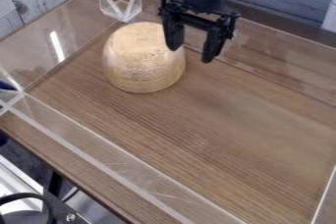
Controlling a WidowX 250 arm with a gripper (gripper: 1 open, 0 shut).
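The black robot arm hangs from the top centre of the camera view, and its gripper [197,33] is over the table beside the upper right of a large pale, rounded dome-like object [141,59]. The gripper's two dark fingers are spread apart and point downward, with no object visible between them.
A clear plastic piece [118,2] stands near the back left. A clear strip runs along the left side of the wooden table, whose middle and right are bare. Black cables and a blue item sit beyond the left edge.
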